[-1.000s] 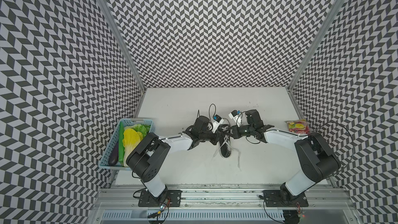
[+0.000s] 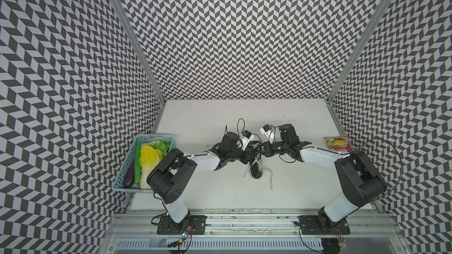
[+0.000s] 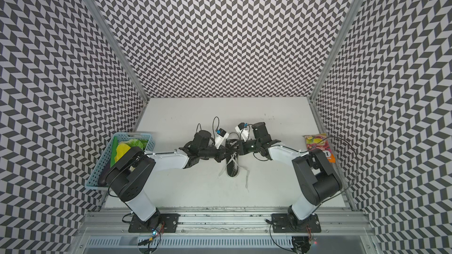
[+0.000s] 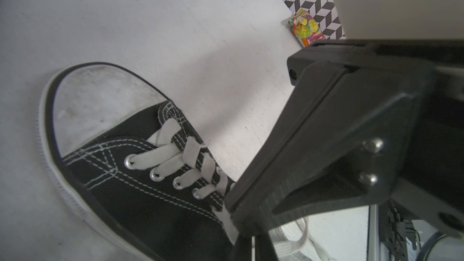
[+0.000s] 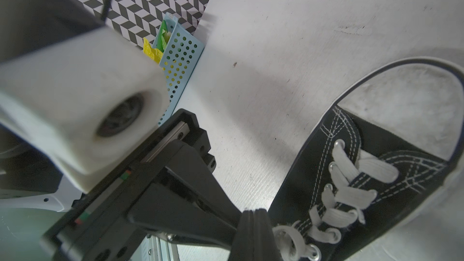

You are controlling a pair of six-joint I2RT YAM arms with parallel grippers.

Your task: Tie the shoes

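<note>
A black canvas shoe (image 2: 255, 171) with white toe cap and white laces (image 4: 154, 157) stands in the middle of the table, loose lace ends trailing beside it in the top left view. Both grippers meet over its upper lacing. My left gripper is low at the laces, with lace loops (image 4: 294, 236) around it; how far it stands open is hard to see. My right gripper is shut, its fingertips beside a lace loop (image 5: 290, 241); I cannot make out any lace between them. The far part of the shoe is largely hidden by the grippers.
A blue basket (image 2: 121, 169) of vegetables stands at the left edge of the table (image 2: 197, 113). A colourful packet (image 2: 337, 143) lies at the right edge. The back of the table and the front either side of the shoe are clear.
My left arm has shifted very slightly, mostly at its elbow. The right arm and the shoe look the same.
</note>
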